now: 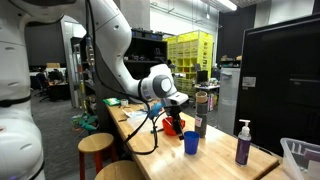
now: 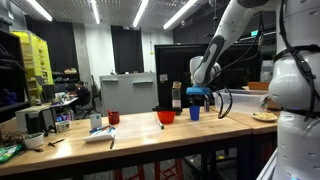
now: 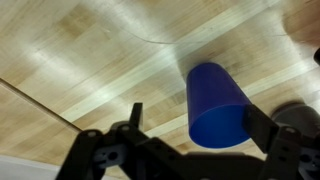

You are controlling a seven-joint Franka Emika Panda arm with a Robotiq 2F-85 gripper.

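A blue cup point(image 3: 212, 95) lies within the span of my open gripper in the wrist view. Its mouth faces the camera, and the right finger point(image 3: 259, 124) overlaps the cup's right edge, while bare table shows between the cup and the left finger. Whether finger and cup touch cannot be told. The same blue cup point(image 1: 191, 143) stands upright on the wooden table in exterior view 1, with the arm's head just left of and above it. In exterior view 2 the blue cup point(image 2: 195, 113) is by the table's right part.
A red bowl point(image 2: 166, 117) stands close to the cup. Behind are a dark bottle-like container point(image 1: 201, 118) and a purple bottle point(image 1: 243, 144). A red mug point(image 2: 113, 118) sits farther along the table. The tabletop in front of the cup is clear.
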